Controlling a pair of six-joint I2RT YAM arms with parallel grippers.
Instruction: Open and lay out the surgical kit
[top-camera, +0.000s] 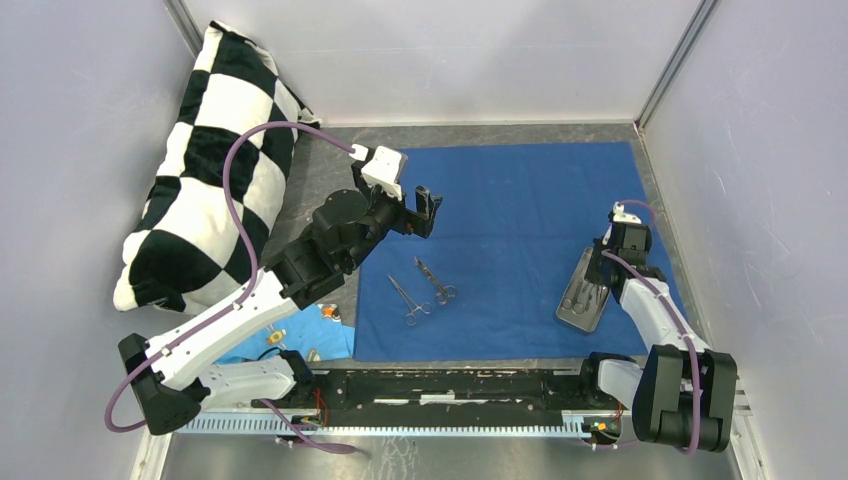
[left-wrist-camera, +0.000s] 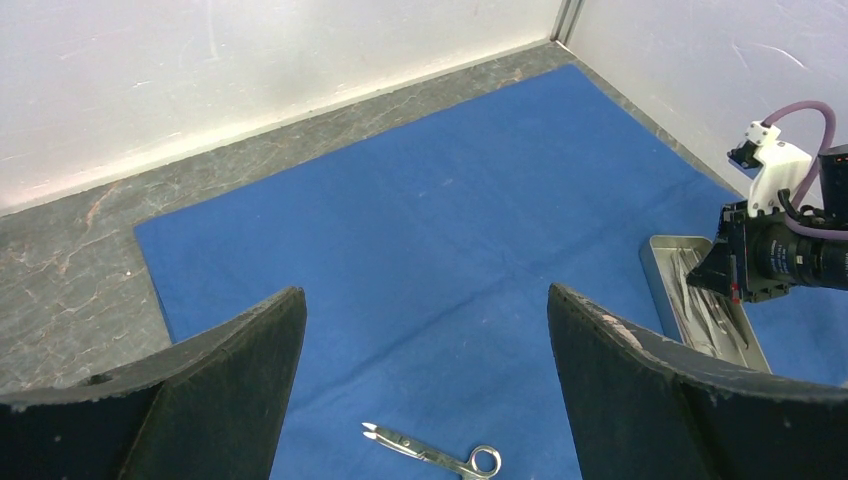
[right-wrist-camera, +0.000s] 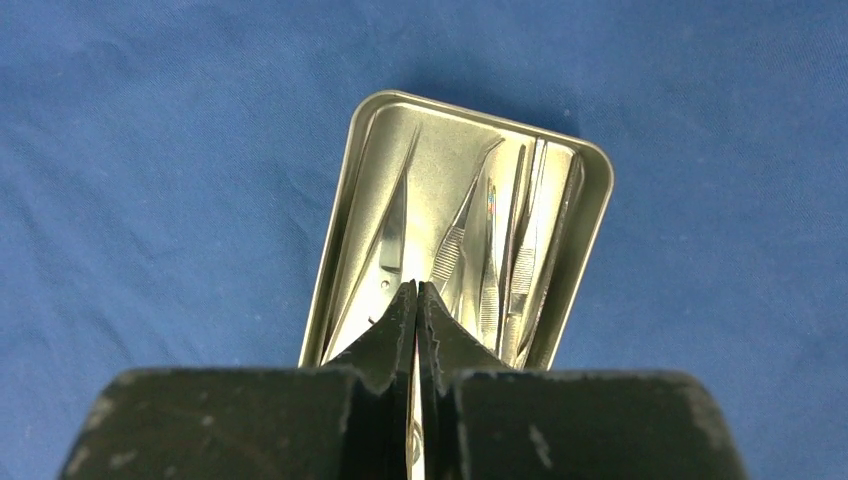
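The metal tray (right-wrist-camera: 345, 185) lies on the blue cloth at the right and holds several slim steel instruments, among them tweezers (right-wrist-camera: 448, 255). Over it is my right gripper, its fingertips close together with only a narrow slit between them. Whether a thin instrument sits in that slit cannot be made out, and the fingers cover the tray's near part. High over the cloth's left side, my left gripper (top-camera: 425, 208) is open and empty. Below it on the cloth lie scissors (top-camera: 436, 281) and a clamp-like instrument (top-camera: 407, 302), side by side.
The blue cloth (top-camera: 500, 200) is bare across its middle and back. A checkered cushion (top-camera: 215, 160) leans at the left wall, and light blue wrapping (top-camera: 305, 333) with small items lies at the front left. Walls stand close on the right.
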